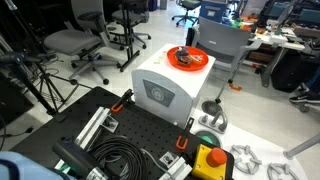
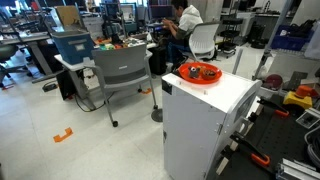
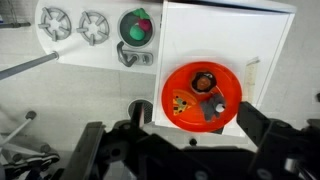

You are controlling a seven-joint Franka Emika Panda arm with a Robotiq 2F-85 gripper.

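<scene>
A red plate (image 3: 172, 112) lies on the white cabinet top (image 3: 207, 42) in the wrist view. It carries a pizza slice (image 3: 183, 101), a brown donut (image 3: 203, 80) and a dark, lumpy item (image 3: 213, 105) that I cannot identify. The same plate (image 1: 175, 62) shows at the back in exterior view 1, and the plate (image 2: 186, 75) sits on the cabinet in exterior view 2. My gripper is open above this area, its dark fingers (image 3: 124, 141) wide apart. I see nothing held between them.
Beside the cabinet, a small pot (image 3: 122, 54) holds green and red items. Stove burners (image 3: 95, 28) lie right of it. A red and yellow object (image 1: 211, 160) and coiled black cable (image 1: 118, 157) occupy the foreground. A grey chair (image 2: 122, 72) stands behind the cabinet.
</scene>
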